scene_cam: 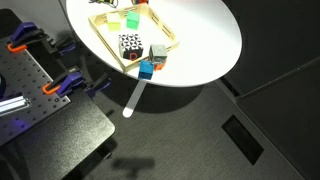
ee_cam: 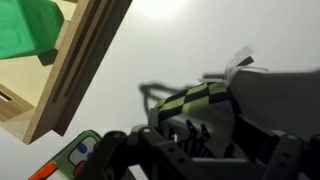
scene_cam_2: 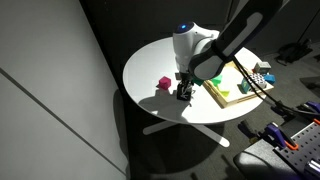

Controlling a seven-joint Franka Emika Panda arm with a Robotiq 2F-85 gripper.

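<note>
Over the left part of the round white table, my gripper (scene_cam_2: 184, 94) is low at the tabletop in exterior view 2. A dark block with a yellowish checked edge (ee_cam: 196, 101) sits at its fingers in the wrist view. The dark fingers cover much of this block, so whether they grip it or only stand around it cannot be told. Just beyond the gripper, apart from it, a pink cube (scene_cam_2: 165, 83) lies on the table.
A wooden tray (scene_cam_2: 236, 102) holds several blocks, including a green block (ee_cam: 28, 27). At its outer edge in exterior view 1 is a blue block (scene_cam: 146, 70). The white table (scene_cam: 205, 35) has bare room away from the tray.
</note>
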